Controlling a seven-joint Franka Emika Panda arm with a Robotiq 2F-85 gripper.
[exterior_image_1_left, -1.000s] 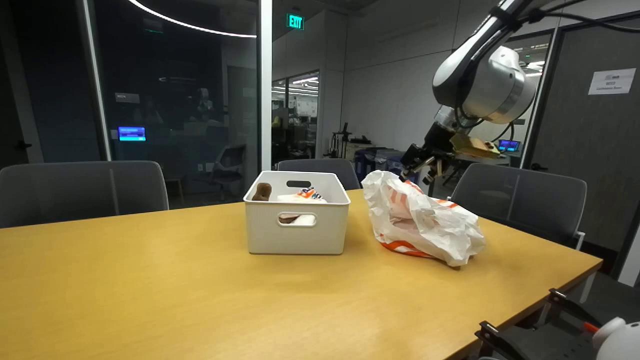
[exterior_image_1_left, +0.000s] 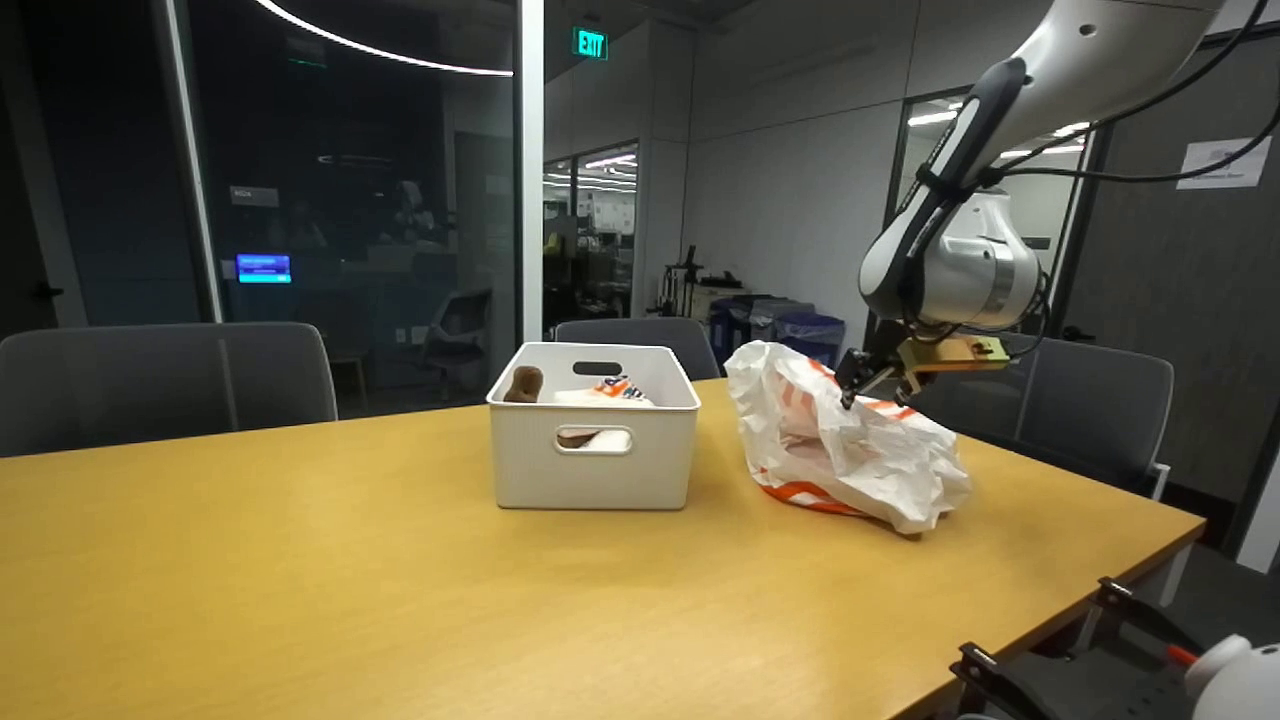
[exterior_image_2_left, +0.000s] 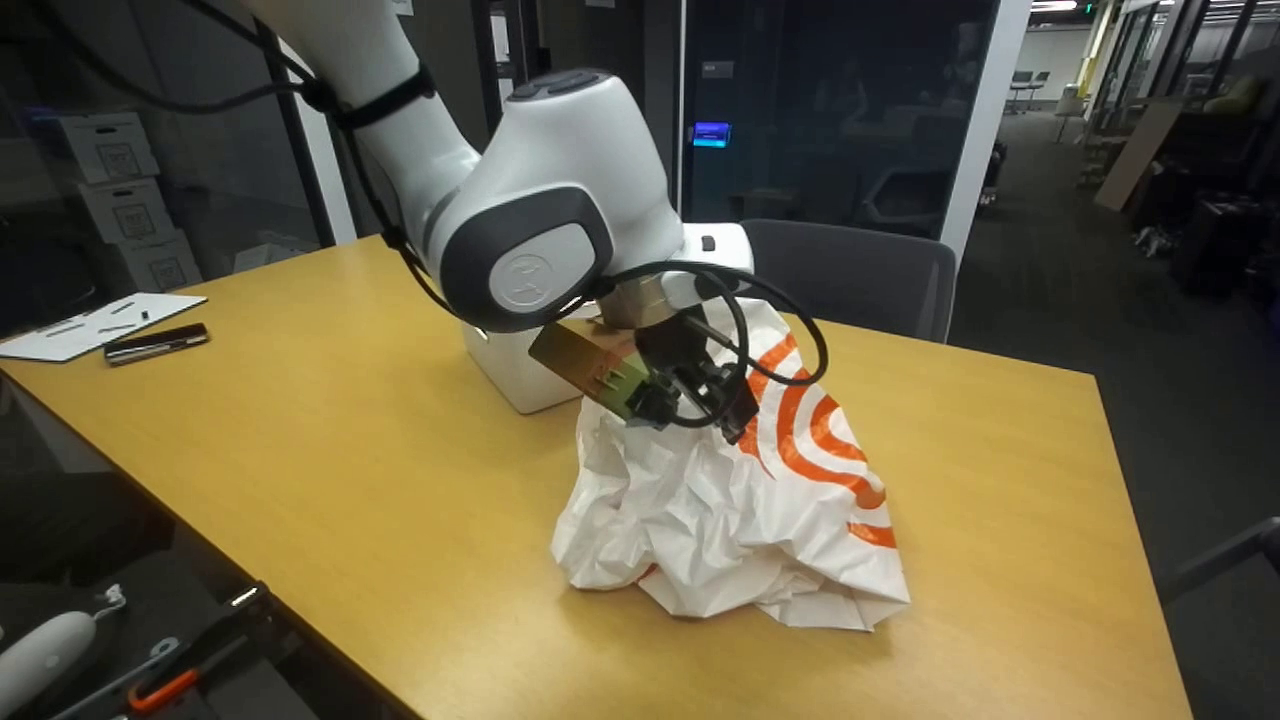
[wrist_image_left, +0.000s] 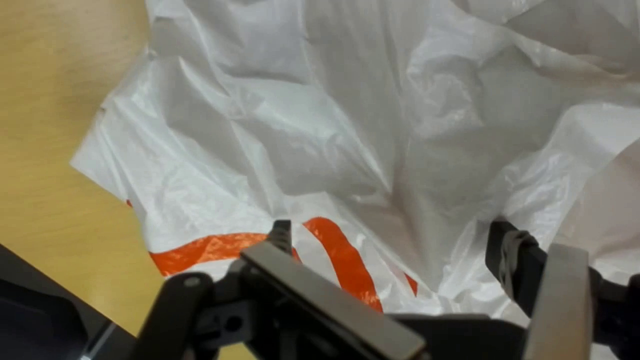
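A crumpled white plastic bag (exterior_image_1_left: 858, 450) with orange stripes lies on the table, to the right of the bin in exterior view 1. My gripper (exterior_image_1_left: 873, 390) is low over the top of the bag. In exterior view 2 the gripper (exterior_image_2_left: 693, 414) hangs in front of the bag's (exterior_image_2_left: 720, 516) upper part. The wrist view shows its fingers (wrist_image_left: 520, 264) spread wide, with the white film of the bag (wrist_image_left: 336, 138) beneath and between them. The fingers are open and grip nothing. Whether the fingertips touch the plastic is hard to tell.
A white bin (exterior_image_1_left: 594, 462) with a brown item (exterior_image_1_left: 524, 384) and a white and orange item (exterior_image_1_left: 618, 388) stands beside the bag. A white board (exterior_image_2_left: 102, 326) and a dark marker-like object (exterior_image_2_left: 156, 344) lie at the table's far left in exterior view 2. The table's left half is clear in exterior view 1.
The arm has come down and slightly right in exterior view 1, bringing my gripper from above the bag to its top. The bag and bin look unmoved.
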